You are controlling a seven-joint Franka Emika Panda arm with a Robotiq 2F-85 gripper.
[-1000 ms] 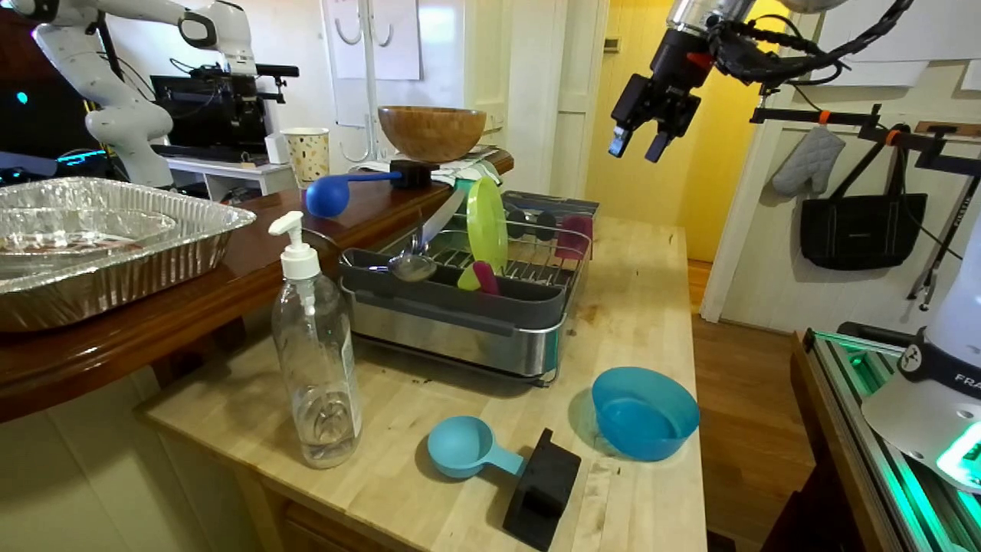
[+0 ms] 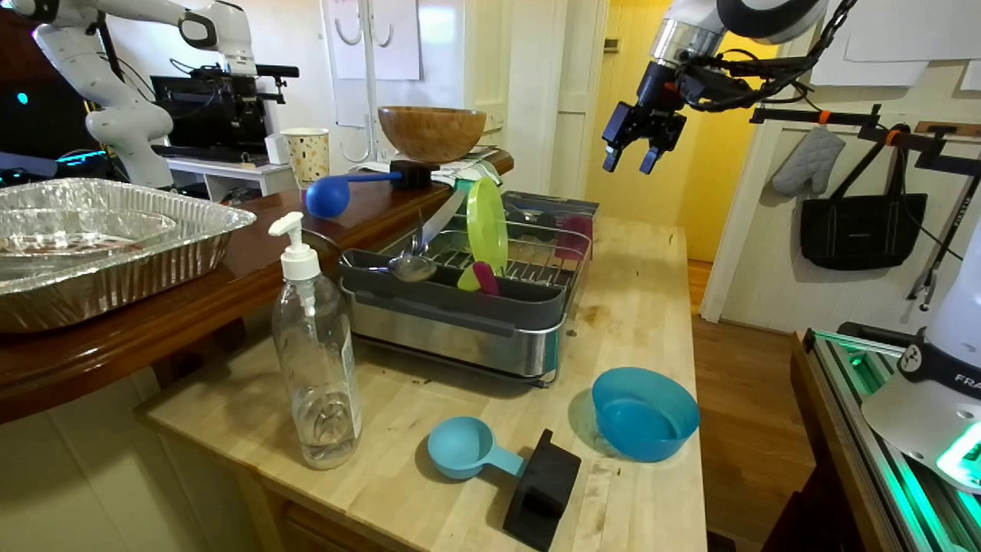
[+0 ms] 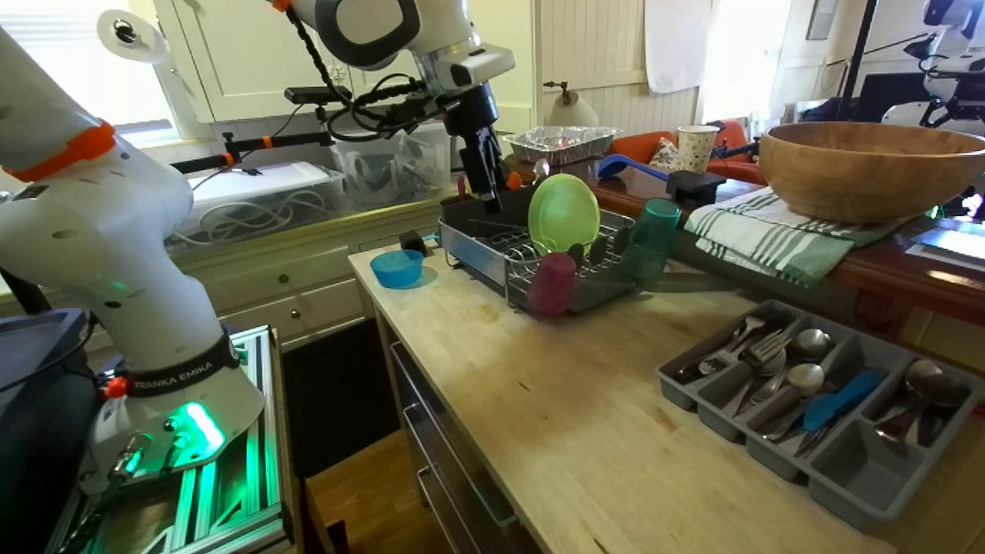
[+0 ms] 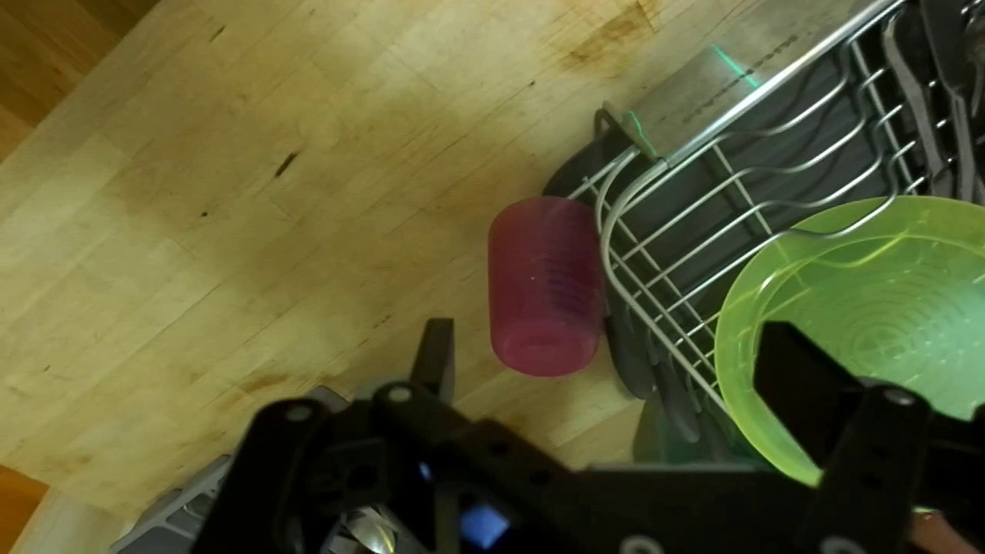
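Note:
My gripper [image 2: 634, 164] is open in the air above the counter, beyond the dish rack, with nothing between its fingers. The wrist view shows its two black fingertips well apart. A pinkish-red cup [image 4: 545, 286] appears between and above them in that view, some way below the gripper, hanging bottom outward at the end of the dish rack [image 4: 679, 166]. A green plate [image 3: 563, 214] stands on edge in the rack. Beside the cup, at the rack's corner, is a teal tumbler [image 3: 652, 238].
A blue bowl [image 2: 645, 414], a light-blue scoop [image 2: 462, 448] with a black block [image 2: 542, 497] at the end of its handle and a pump bottle [image 2: 317, 386] occupy the counter's near end. A grey cutlery tray [image 3: 679, 392] lies at the other end. Bare counter [image 3: 526, 397] lies between tray and rack.
In exterior view 1, my gripper has shifted slightly left and a little lower, and its tilt has changed. The objects on the counter have stayed where they were.

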